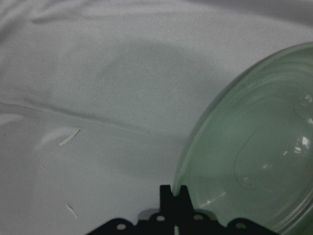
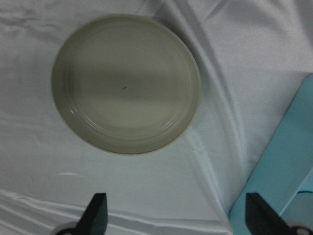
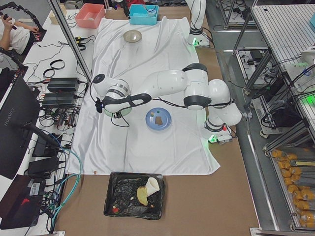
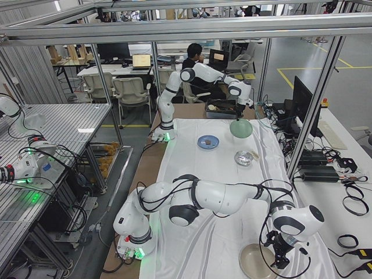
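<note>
My left gripper is shut on the rim of a translucent green bowl [image 1: 249, 147]. In the camera right view this green bowl [image 4: 240, 129] hangs below that gripper; in the camera left view it is mostly hidden under the arm. A blue plate [image 3: 158, 125] with small pieces on it lies on the white cloth. A foil bowl [image 4: 243, 157] stands nearer the middle in the camera right view. My right gripper is open above the cloth, beside a beige dish [image 2: 125, 83], with nothing between its fingers.
A black lined tray [image 3: 123, 191] with food pieces and a white cup [image 3: 152, 185] stands beyond the cloth's near edge. A blue bin [image 3: 142, 18] and a pink bin [image 3: 90, 14] are at the back. The cloth around the blue plate is largely clear.
</note>
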